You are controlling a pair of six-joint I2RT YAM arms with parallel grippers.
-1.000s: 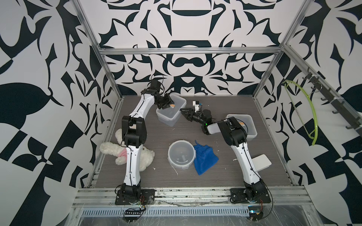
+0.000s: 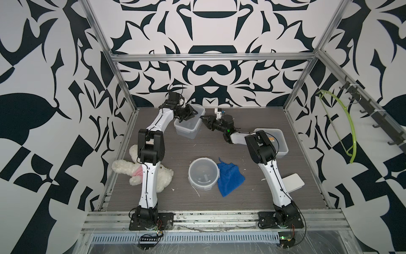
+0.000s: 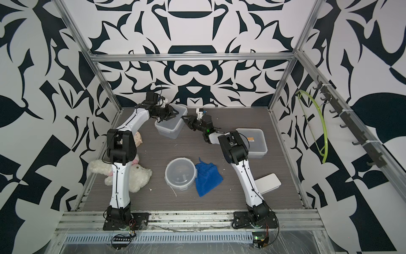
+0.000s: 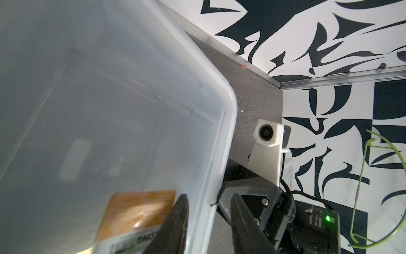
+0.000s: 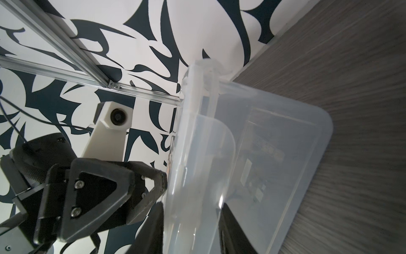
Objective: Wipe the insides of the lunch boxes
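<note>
A clear rectangular lunch box (image 2: 191, 127) stands at the back left. My left gripper (image 2: 188, 116) is over it, its fingers either side of the rim in the left wrist view, shut on it. An orange label (image 4: 135, 209) shows inside. My right gripper (image 3: 187, 119) is at the box's right side, fingers part open around the wall in the right wrist view. A second box (image 2: 282, 148) is at the right, partly behind the arm. A round container (image 2: 203, 171) stands at the front, beside a blue cloth (image 2: 229, 180).
A white plush toy (image 2: 162, 177) lies at the left under the arm. A white flat object (image 2: 294, 181) lies at the front right. The table's centre is clear. A green hanger (image 2: 351, 127) hangs on the right wall.
The box has shifted slightly left and back. My right gripper has moved slightly left and back with its wrist raised. The left gripper has moved slightly right and back.
</note>
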